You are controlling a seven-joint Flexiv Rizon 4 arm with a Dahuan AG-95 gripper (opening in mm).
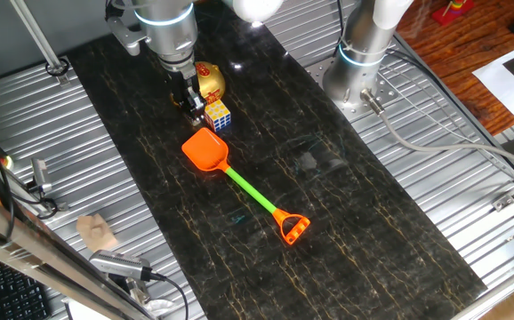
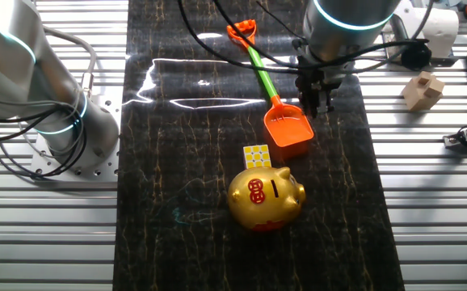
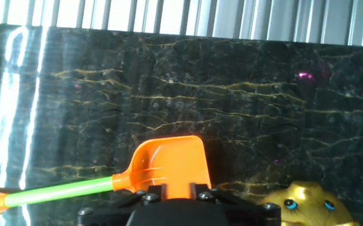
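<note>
My gripper (image 1: 196, 120) hangs over the dark table, beside the cube and close to the shovel's blade. In the wrist view its two fingertips stand apart, with the orange blade visible beyond the gap; the gripper is open and holds nothing. The toy shovel (image 1: 252, 189) has an orange scoop, a green shaft and an orange handle, and lies flat. Near its blade sits a Rubik's cube (image 2: 257, 156), yellow on top, right by a golden piggy bank (image 2: 266, 198). The wrist view shows only part of the piggy bank (image 3: 310, 204); the cube is not visible there.
A wooden block piece (image 2: 422, 91) rests on the ribbed metal surface outside the dark table (image 1: 346, 240). My own arm's base (image 1: 353, 80) stands at the side opposite the wooden block piece. Much of the tabletop around the shovel's handle is bare.
</note>
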